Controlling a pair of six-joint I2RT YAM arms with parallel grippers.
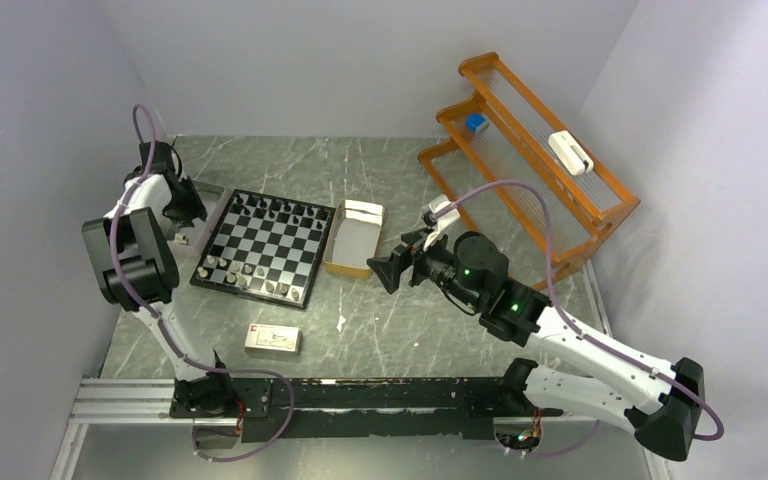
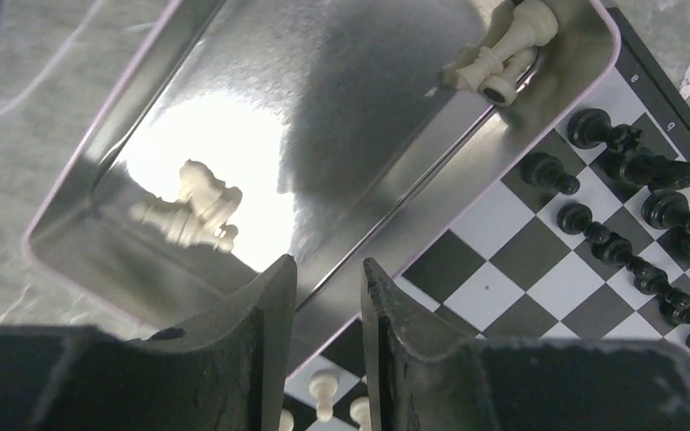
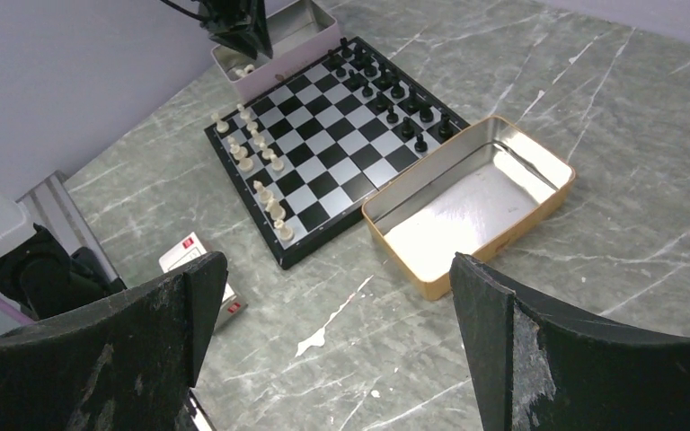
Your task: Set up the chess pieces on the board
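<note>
The checkered board (image 1: 265, 245) carries black pieces (image 2: 588, 128) along its back and white pieces (image 3: 283, 229) along its front. A pink-rimmed metal tray (image 2: 593, 76) beside it holds several loose white pieces (image 2: 207, 197) in two groups. My left gripper is over the tray, fingers slightly apart, nothing seen between them. My right gripper hangs open over the table right of the board, holding nothing.
A tan open box (image 1: 353, 240) sits right of the board. A small white box (image 1: 272, 338) lies in front of it. A wooden shelf (image 1: 560, 200) stands at the back right. The middle right tabletop is clear.
</note>
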